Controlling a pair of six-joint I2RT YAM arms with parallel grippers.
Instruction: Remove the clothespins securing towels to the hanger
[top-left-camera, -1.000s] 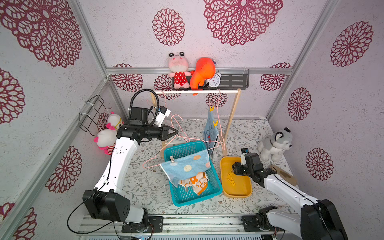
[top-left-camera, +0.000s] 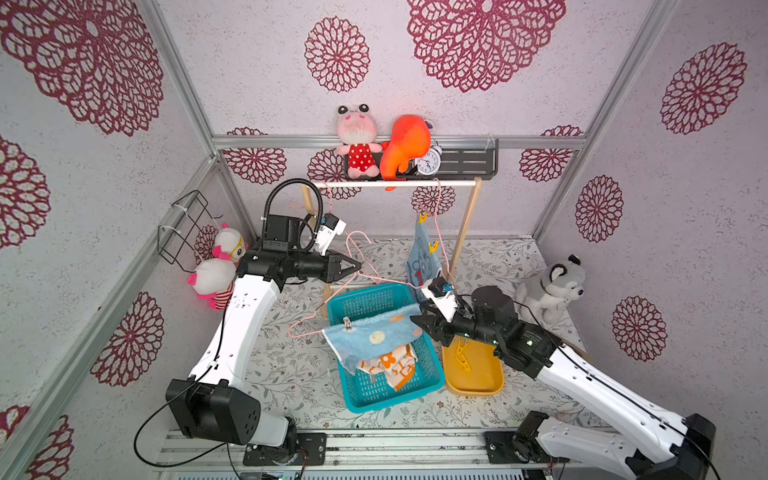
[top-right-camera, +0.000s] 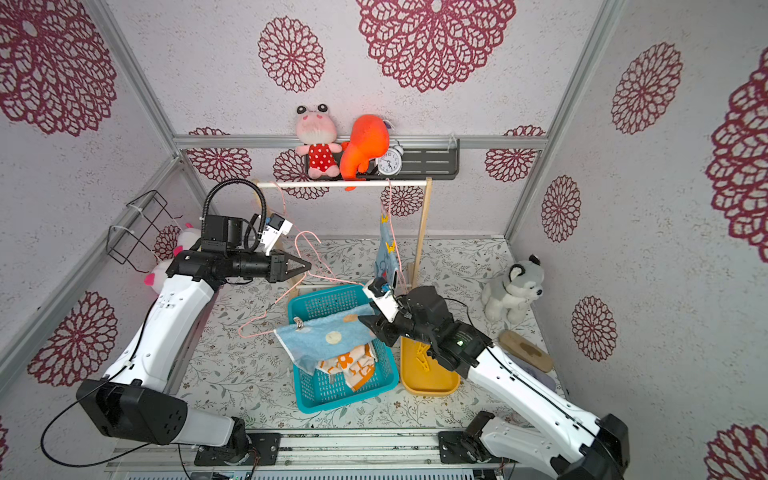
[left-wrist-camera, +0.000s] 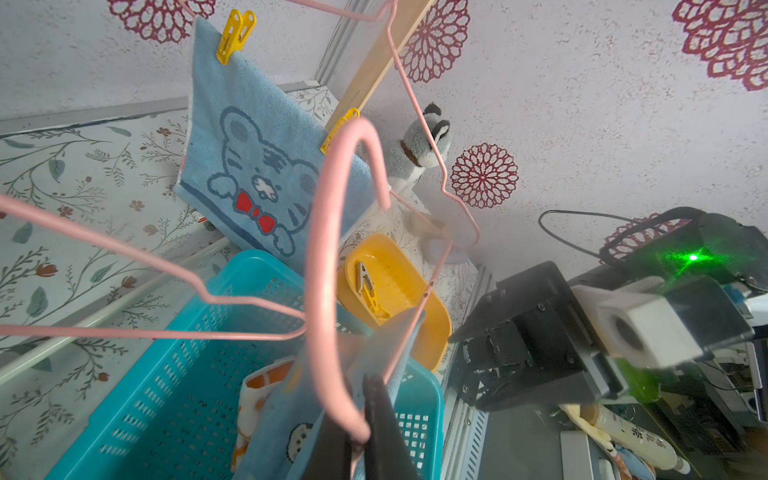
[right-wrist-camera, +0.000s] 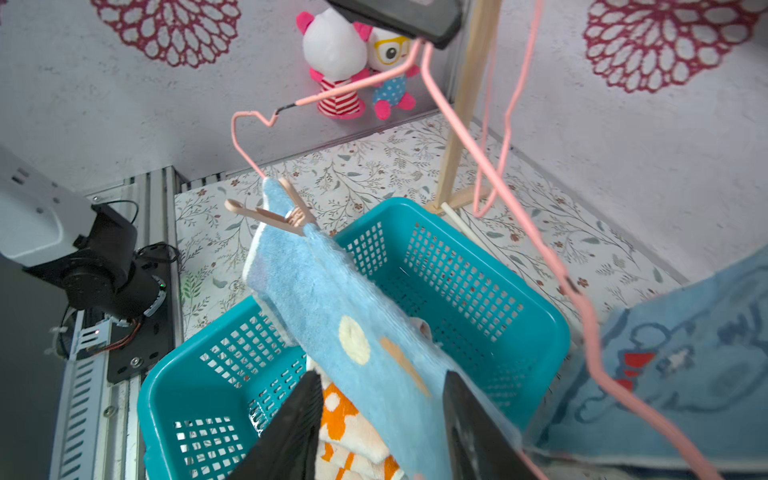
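A pink hanger (left-wrist-camera: 324, 264) is pinched by my left gripper, which is shut on its wire below the hook. A light-blue spotted towel (right-wrist-camera: 352, 308) droops from its lower bar. One clothespin (right-wrist-camera: 292, 209) clips the towel's left end. My right gripper is at the towel's other end, its fingers (right-wrist-camera: 297, 432) parted, with towel cloth visible between and beyond them. No clothespin shows between those fingers. Behind, a blue bear towel (left-wrist-camera: 248, 160) hangs from another pink hanger by two yellow clothespins, one (left-wrist-camera: 236, 36) at its upper corner.
Under the spotted towel stands a teal basket (top-left-camera: 432, 376) holding an orange-and-white cloth (top-left-camera: 392, 366). To its right is a yellow tray (top-left-camera: 488, 384) with loose clothespins (top-left-camera: 461, 357). A wooden rack (top-left-camera: 464, 228) stands behind.
My right gripper has risen from the yellow tray and swung left to the right end of the spotted towel. The held hanger has shifted only slightly; my left arm is nearly still.
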